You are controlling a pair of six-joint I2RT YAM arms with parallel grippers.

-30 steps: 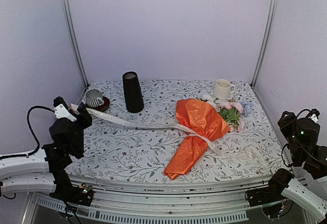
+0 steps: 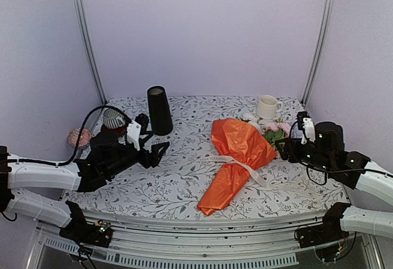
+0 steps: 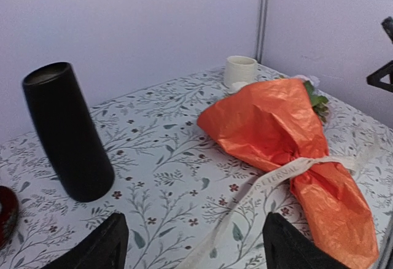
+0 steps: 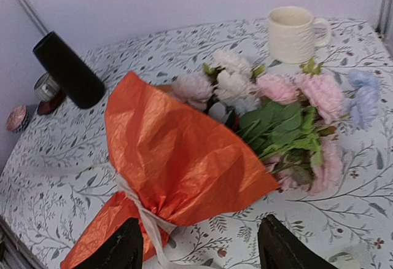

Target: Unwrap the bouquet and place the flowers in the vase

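A bouquet of pink, white and blue flowers (image 4: 282, 106) lies on the table, partly covered by its orange wrapping (image 2: 236, 143). A pale ribbon (image 3: 270, 182) crosses the wrapping's waist and trails over the cloth toward the left. The tall black vase (image 2: 160, 112) stands upright at the back left, its mouth empty as far as shows. Between the vase and the wrapping hovers my left gripper (image 2: 157, 153), fingers apart and nothing between them. My right gripper (image 2: 282, 148) is above the flowers' right side in the top view, also open and holding nothing.
A cream mug (image 4: 293, 34) stands behind the flowers. At the back left are a striped cup (image 2: 113, 118) and a pink patterned ball-like object (image 2: 78, 137). Walls close in the back and sides; the left and front middle of the table are free.
Both arms have moved inward over the table from the sides. The ribbon, earlier stretched up to the left gripper, is let go and lies lower. The wrapping and vase stay put.
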